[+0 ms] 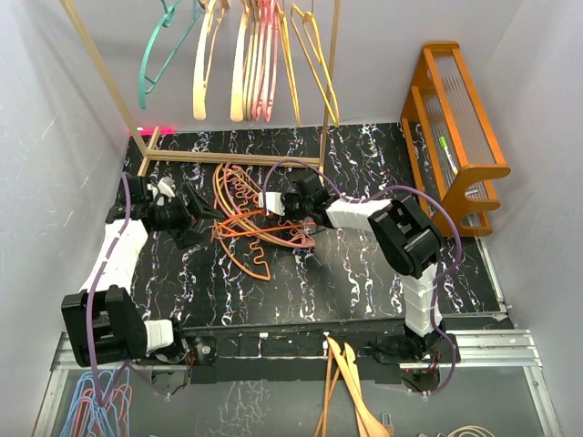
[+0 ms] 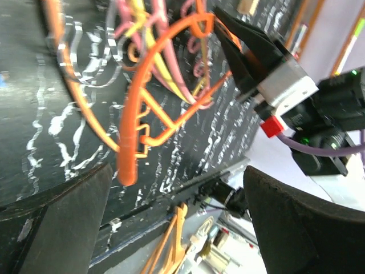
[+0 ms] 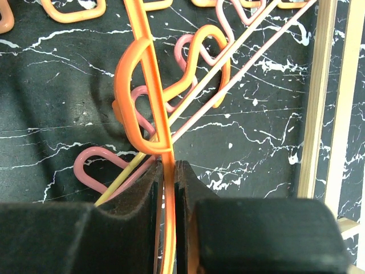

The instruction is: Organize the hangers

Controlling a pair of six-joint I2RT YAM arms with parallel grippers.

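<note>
A tangled pile of orange, pink and yellow hangers (image 1: pixel 246 259) lies on the middle of the black marble table. My right gripper is shut on an orange hanger (image 3: pixel 154 85) at the pile's upper right, with pink and yellow hangers lying beneath it. My left gripper (image 1: pixel 196 215) stands open just left of the pile; in the left wrist view an orange hanger (image 2: pixel 131 131) runs between and beyond its spread fingers, apparently not held. More hangers (image 1: pixel 264 64) in pink, yellow, cream and teal hang from the rail at the back.
The wooden rack's base bar (image 1: pixel 209 157) lies along the back of the table. An orange wooden holder (image 1: pixel 465 173) stands at the right. The table's right front is clear. Wooden hangers (image 1: pixel 360 391) lie beyond the front edge, blue ones at the front left.
</note>
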